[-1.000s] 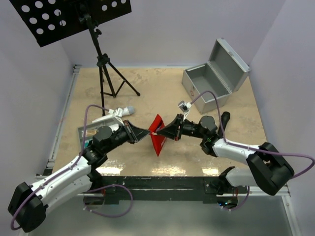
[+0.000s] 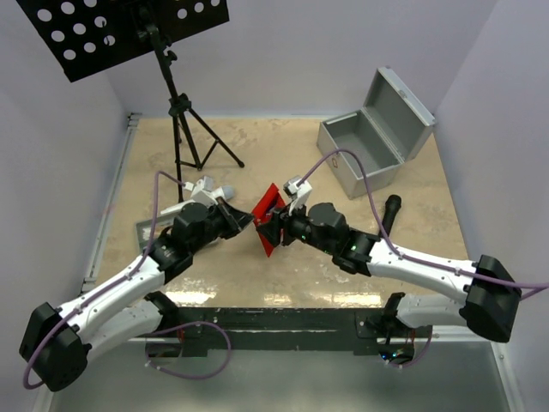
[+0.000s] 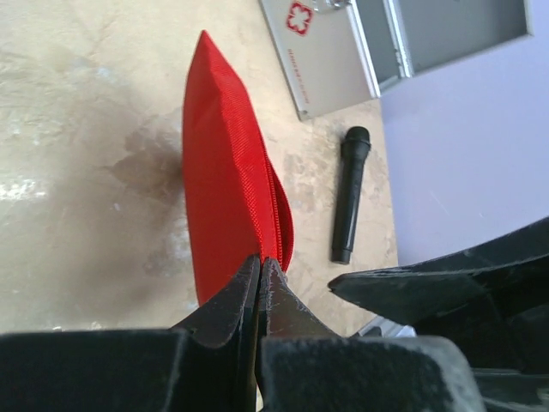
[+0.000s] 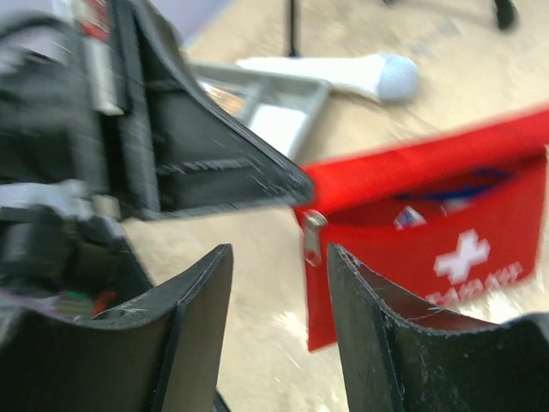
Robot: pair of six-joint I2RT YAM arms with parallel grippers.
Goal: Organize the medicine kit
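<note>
A red zip pouch (image 2: 268, 212) with a white cross hangs above the middle of the table between my arms. My left gripper is shut on the end of the pouch's edge. The right wrist view shows the pouch (image 4: 412, 249) with its zip parted and something blue inside. Around the metal zip pull (image 4: 314, 239) at the pouch's corner, my right gripper stands open, a finger on either side; contact cannot be made out. A grey medicine box (image 2: 360, 154) stands at the back right with its lid up, empty inside.
Behind the left arm lie a grey tray (image 4: 266, 103) and a white microphone (image 4: 360, 75). A black microphone (image 2: 390, 213) rests behind the right arm. A music stand (image 2: 182, 107) rises at the back left. Table between stand and box is clear.
The right gripper has moved left, close against the left gripper, and its wrist has turned. The pouch shifted slightly left; the left gripper still grips it.
</note>
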